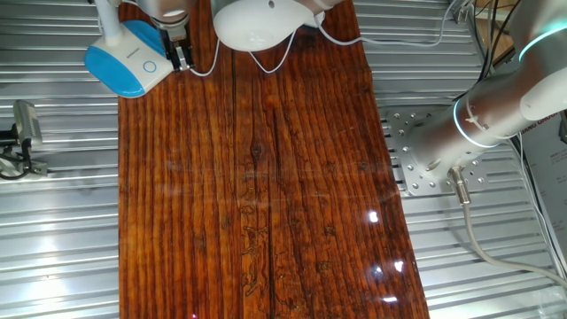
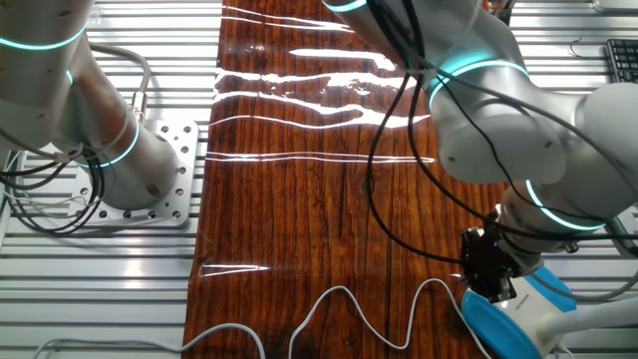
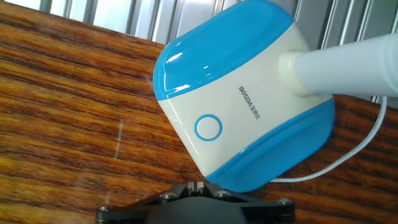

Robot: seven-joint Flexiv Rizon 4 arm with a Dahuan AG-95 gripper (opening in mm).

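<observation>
A blue-and-white lamp [image 3: 249,87] with a round blue-ringed button rests at the table's edge; its white stem rises toward the right of the wrist view. Exterior view 1 has the lamp base [image 1: 135,60] at the upper left, partly over the metal rails. My gripper points down close beside the base's button-side corner, its fingertips together and nothing visible between them. From exterior view 2, the black gripper [image 2: 501,291] is seen near the lamp's blue side [image 2: 493,327]. Whether it touches the base is hard to tell.
The brown wooden table [image 1: 266,177] is mostly bare, with wide free room. A white cable [image 2: 344,291] runs across its lamp end. Black cables [image 2: 374,189] hang loosely from the arm. A robot base [image 1: 443,146] stands beyond the table's right edge.
</observation>
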